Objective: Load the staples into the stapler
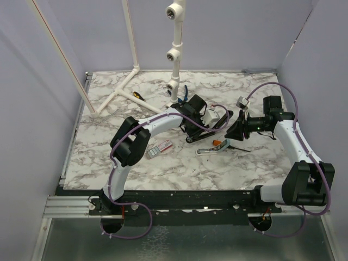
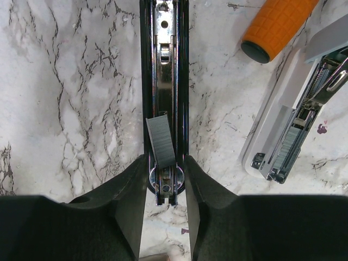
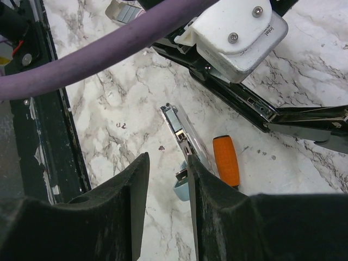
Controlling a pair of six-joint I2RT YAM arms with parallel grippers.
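Note:
In the left wrist view a grey strip of staples point(image 2: 161, 142) lies askew across the metal channel of the opened black stapler point(image 2: 165, 87), its far end off to the left and its near end over the rails. My left gripper is open, its fingertips on either side of the strip's near end and apart from it. In the top view the left arm covers much of this stapler. My right gripper is open and empty, above the area of the opened white and blue-grey small stapler point(image 3: 187, 138).
An orange handle point(image 2: 280, 27) lies between the black stapler and the small stapler. The staple box point(image 1: 159, 148) rests left of the staplers. Farther back are a yellow-and-black tool point(image 1: 138, 95) and blue-handled pliers point(image 1: 185, 92). The front of the table is clear.

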